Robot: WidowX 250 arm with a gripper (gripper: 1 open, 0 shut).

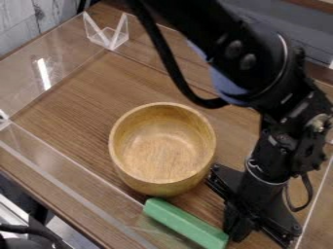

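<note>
A wooden bowl (pixel 162 146) sits in the middle of the wooden table (pixel 97 97). Below it, at the front, lies a long green block (pixel 185 222), angled down to the right. The black gripper (pixel 244 220) is low at the lower right, over the table beside the block's right end, its fingers largely dark and overlapping. Whether anything is between the fingertips is hard to see.
A clear plastic holder (pixel 107 29) stands at the top left. Clear strips or edges run along the table's left and front. The table left of and behind the bowl is free. Cables lie at the bottom-left corner.
</note>
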